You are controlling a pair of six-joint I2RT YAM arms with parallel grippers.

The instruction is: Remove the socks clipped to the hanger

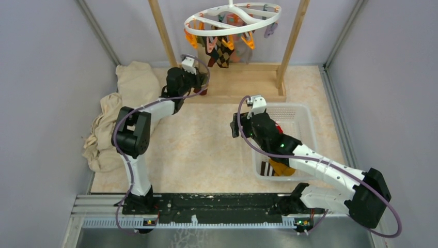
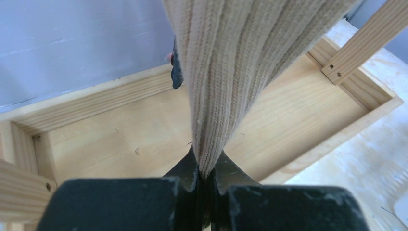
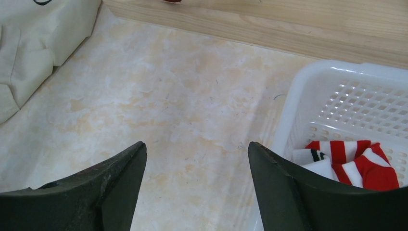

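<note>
A white round hanger [image 1: 232, 32] with coloured clips hangs at the back, holding several socks, among them a checkered sock [image 1: 223, 51]. A beige ribbed sock [image 2: 221, 72] hangs down into my left gripper, pinched narrow between its shut fingers; in the top view this gripper [image 1: 199, 80] is below the hanger's left side. My right gripper stands open and empty over the table beside the white basket [image 3: 298, 91], which holds red-white striped socks [image 3: 373, 171] and other socks.
A wooden frame with a tray base [image 1: 237, 82] stands under the hanger. Beige cloth [image 1: 134, 82] lies piled on the left. The middle of the table [image 1: 201, 144] is clear.
</note>
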